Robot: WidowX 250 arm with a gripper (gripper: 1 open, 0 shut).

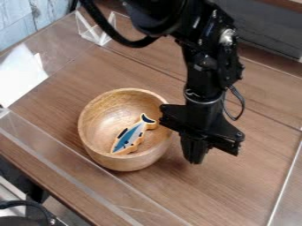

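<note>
A round wooden bowl (104,108) stands on the table in the left middle. Inside it lies a wooden fish (130,136) painted blue and white with dark spots. My black gripper (196,152) is just right of the bowl, beside its rim and pointing down, shut, with nothing visible between its fingers.
The wooden table (236,185) has free room to the right and in front. A white sheet (17,78) lies at the left edge, and a clear acrylic piece (97,28) stands at the back left.
</note>
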